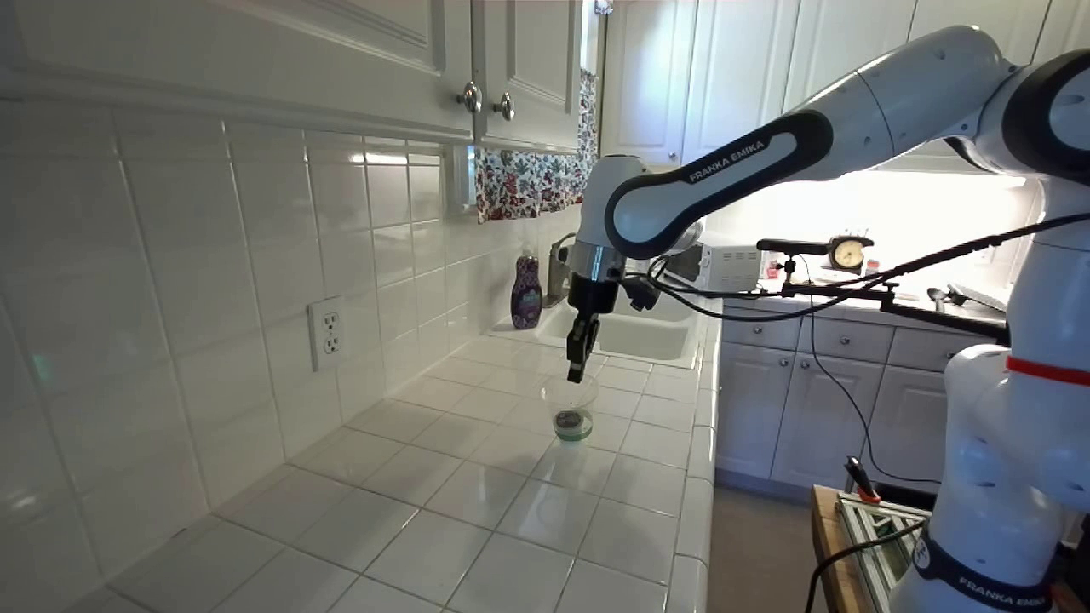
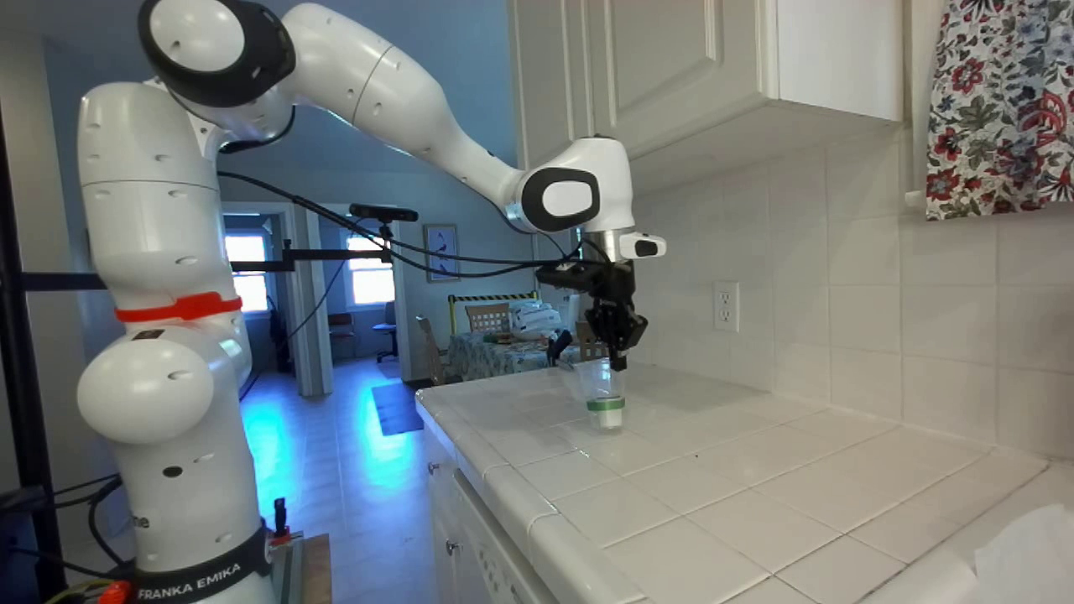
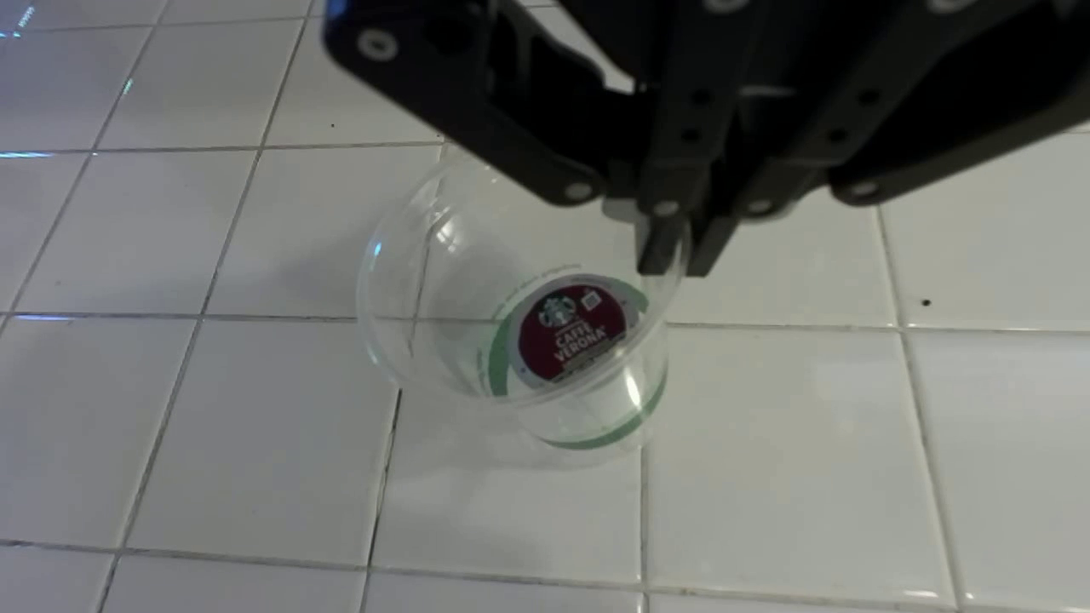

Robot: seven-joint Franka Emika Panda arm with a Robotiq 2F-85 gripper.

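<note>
A clear plastic cup [image 3: 455,352] with a green band holds a coffee pod [image 3: 572,330], its dark red lid labelled Caffè Verona. My gripper points down with its fingers closed together on the cup's rim, at the right side of the cup in the wrist view. In exterior view 1 the gripper [image 1: 576,374] meets the top of the cup [image 1: 571,433] over the tiled counter. Exterior view 2 has the cup [image 2: 605,404] nearly upright beneath the gripper [image 2: 618,364]. Whether its base touches the tiles is hard to tell.
White tiles of the counter [image 1: 450,541] lie bare around the cup. Behind it are a sink [image 1: 654,340] and a purple bottle [image 1: 526,293]. A tiled wall with an outlet [image 1: 327,333] bounds one side; the counter's front edge [image 1: 695,531] runs along the other.
</note>
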